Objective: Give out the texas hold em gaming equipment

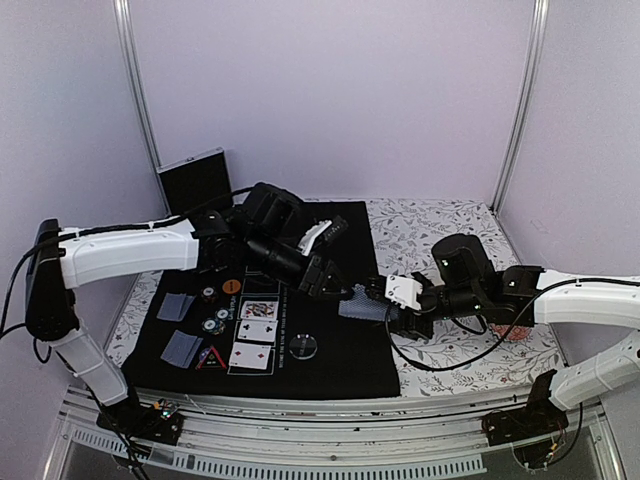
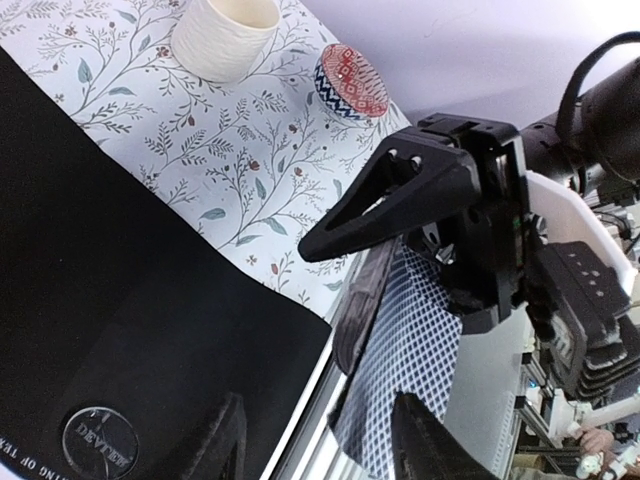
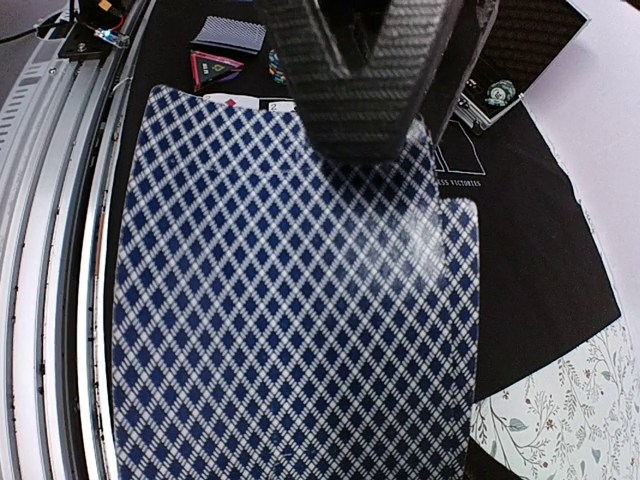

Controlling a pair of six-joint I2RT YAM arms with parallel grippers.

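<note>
A stack of blue-checked playing cards (image 3: 290, 300) hangs in the air in the right wrist view, its layers slightly offset. My right gripper (image 1: 380, 291) holds these cards; one dark finger (image 3: 365, 110) of my left gripper lies across their face in that view. Facing it in the top view is my left gripper (image 1: 342, 290). In the left wrist view its fingertips (image 2: 228, 440) stand apart, with a lower corner of the cards (image 2: 400, 360) reaching towards the gap; one finger presses on the face of the top card. Two face-down card piles (image 1: 181, 348) lie at the mat's left.
Face-up cards (image 1: 255, 332), chips (image 1: 215, 322) and a clear dealer disc (image 1: 303, 346) lie on the black mat (image 1: 345, 375). An open case (image 1: 195, 185) stands at the back left. A white cup (image 2: 222, 40) and a patterned bowl (image 2: 350, 85) occupy the floral cloth.
</note>
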